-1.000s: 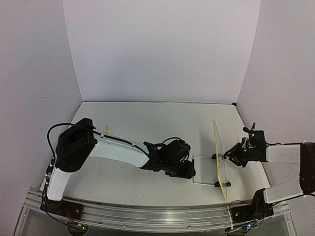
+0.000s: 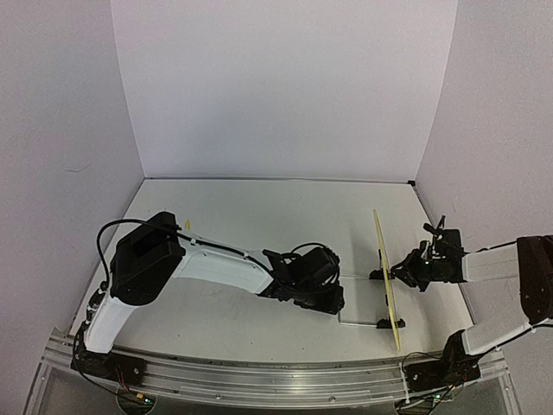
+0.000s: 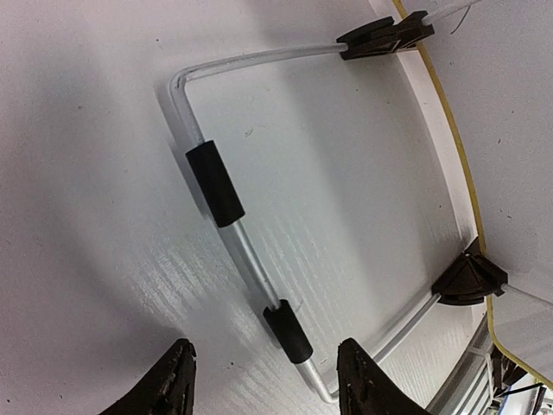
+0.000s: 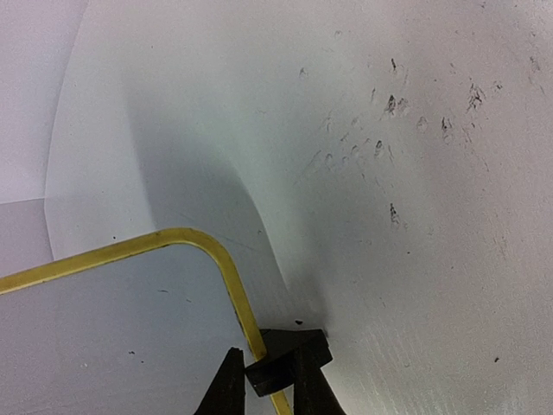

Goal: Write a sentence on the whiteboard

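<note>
The whiteboard, with a yellow rim (image 2: 384, 251), stands on the table's right side and shows almost edge-on in the top view. A clear wire stand (image 3: 251, 264) with black sleeves reaches from its black clips (image 3: 469, 278) along the table. My left gripper is open above the wire's outer side, nothing held between its fingers. On the board's right, my right gripper is close to a black clip (image 4: 298, 346) on the rim. Its fingers are a little apart, with clip and rim visible between them; whether they grip either is unclear. No writing shows.
A small yellow object (image 2: 187, 225) lies behind the left arm. The back of the table (image 2: 276, 203) is clear. A metal rail (image 2: 268, 378) runs along the front, and a side wall (image 2: 501, 130) rises close to the right arm.
The board's face shows less than it did one second ago. My right gripper has shifted slightly left; the left arm's elbow has moved a little right.
</note>
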